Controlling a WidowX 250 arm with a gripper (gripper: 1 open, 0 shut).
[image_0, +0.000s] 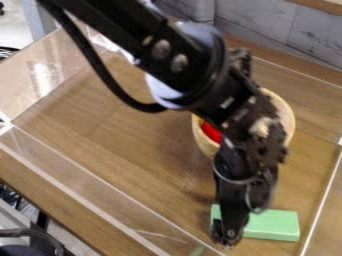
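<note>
My black gripper (230, 228) points down at the left end of a mint-green block (271, 225) near the front right of the wooden surface. Its fingertips are low beside or over that end; the fingers look open, and whether they touch the block cannot be told. Behind the arm stands a light wooden bowl (278, 114) holding something red (210, 131), mostly hidden by the arm.
Clear plastic walls (90, 190) edge the wooden surface (107, 130). A grey plank wall (281, 40) stands at the back. The middle and left of the surface are bare.
</note>
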